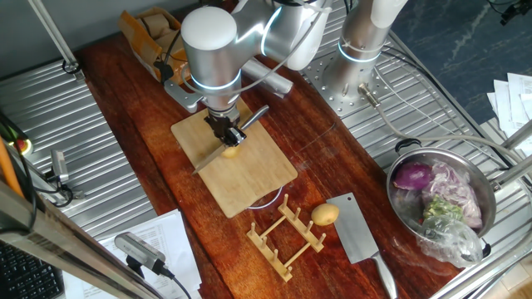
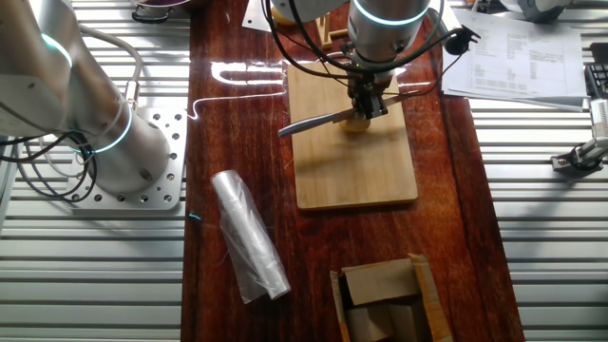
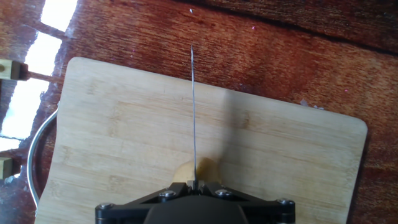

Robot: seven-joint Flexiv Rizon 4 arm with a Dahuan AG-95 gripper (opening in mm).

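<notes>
My gripper is shut on a knife, low over the wooden cutting board. In exterior view 2 the knife's handle sticks out to the left of the fingers. The thin blade runs away from the fingers in the wrist view, seen edge-on. Directly beneath it lies a potato, partly hidden by the gripper; in exterior view 1 a bit of this potato shows beside the blade. Whether the edge touches or has entered the potato, I cannot tell.
Off the board's near end stand a wooden rack, a second potato and a cleaver. A steel pot with vegetables is at the right. A plastic roll and a cardboard box lie beyond the board.
</notes>
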